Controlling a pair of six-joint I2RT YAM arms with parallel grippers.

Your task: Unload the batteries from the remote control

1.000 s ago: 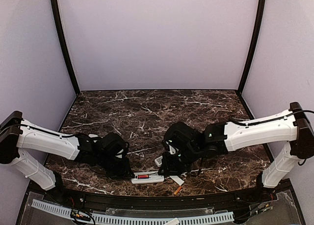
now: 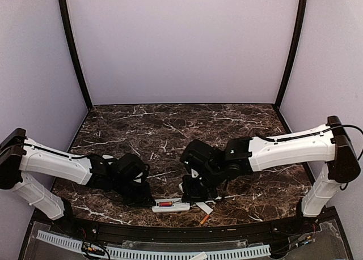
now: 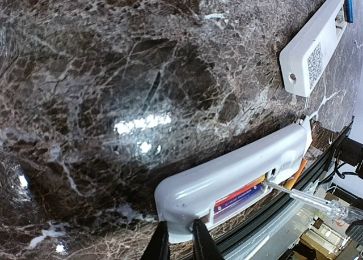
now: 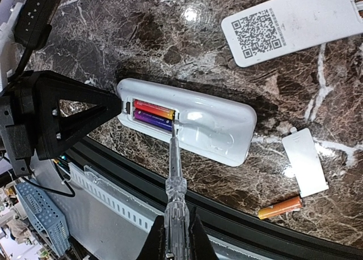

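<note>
The white remote control [image 4: 215, 124] lies on the dark marbled table, its battery compartment uncovered. Inside it sit an orange-red battery [image 4: 153, 108] and a purple battery [image 4: 152, 119], side by side. My left gripper is shut on one end of the remote. In my right gripper is a clear-handled screwdriver [image 4: 176, 183], gripped by its handle; its tip reaches the compartment's edge at the end of the batteries. A loose orange battery [image 4: 280, 207] and the flat white cover [image 4: 305, 162] rest on the table beside the remote.
Another white device with a QR code [image 4: 292, 25] lies behind the remote. A dark rail [image 4: 227, 223] runs along the table's front edge, close to the remote. The back of the table [image 2: 187, 124] is bare.
My right arm has shifted slightly left in the top view, the screwdriver's tip staying around the compartment. The left arm and the remote have stayed in place.
</note>
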